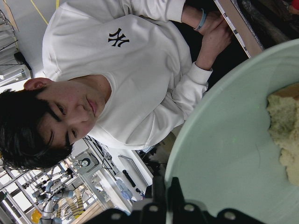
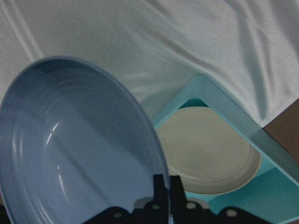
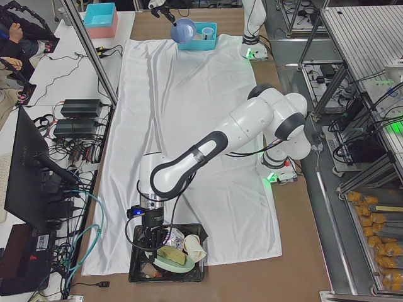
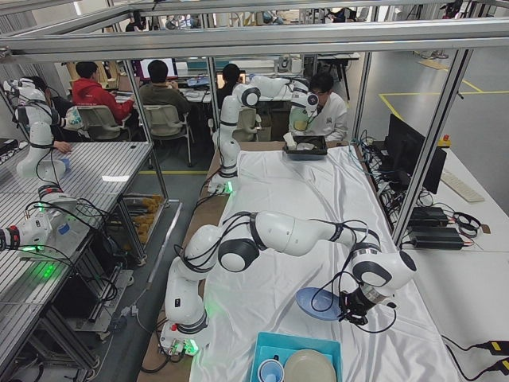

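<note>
My left gripper is shut on the rim of a pale green plate (image 1: pixel 219 154), which carries lumpy yellowish food (image 1: pixel 285 130). The plate is tilted over a black crate (image 3: pixel 135 270) holding more items. My right gripper is shut on the rim of a blue plate (image 2: pixel 74 144), held above or beside a turquoise bin (image 2: pixel 275 158) with a cream plate (image 2: pixel 205 144) and, in the right camera view, a cup (image 4: pixel 270 371).
White cloth (image 3: pixel 195 94) covers the table, mostly clear in the middle. A monitor (image 3: pixel 28 176) and cables line one side. A person in white (image 1: pixel 121 60) sits just beyond the crate.
</note>
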